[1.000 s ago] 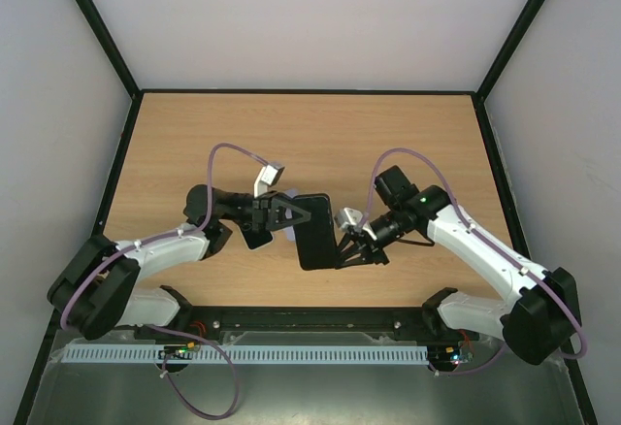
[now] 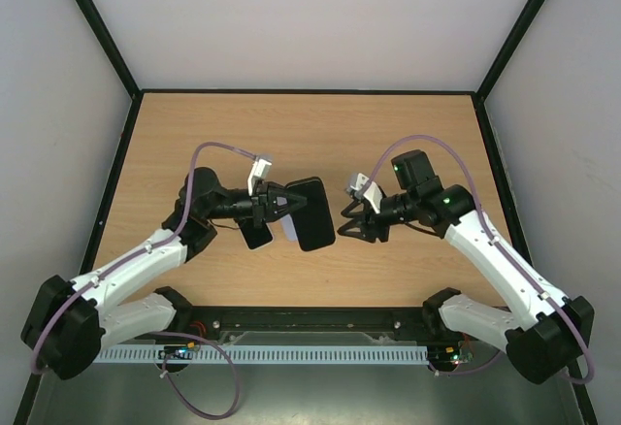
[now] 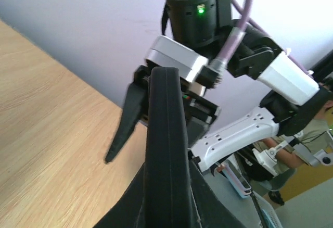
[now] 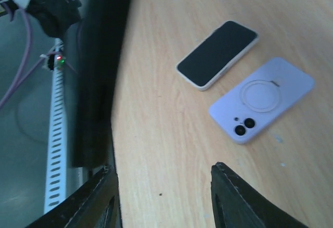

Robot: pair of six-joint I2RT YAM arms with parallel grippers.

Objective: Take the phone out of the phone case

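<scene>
A black cased phone [image 2: 311, 213] is held aloft by my left gripper [image 2: 281, 202], shut on it; in the left wrist view it [image 3: 167, 150] stands edge-on, filling the centre, and in the right wrist view it [image 4: 96, 72] is a blurred dark slab at upper left. My right gripper is open just right of the phone in the top view, apart from it, nothing between its fingers.
A lilac phone [image 4: 261, 100] with ring and camera lenses lies on the wooden table beside a smaller white-edged phone [image 4: 217, 54] with dark screen. The back of the table is clear. A dark rail runs along the front edge.
The left arm has lifted back, and the held phone has moved up in the top view and tilted. My right gripper has moved up and right, away from the phone.
</scene>
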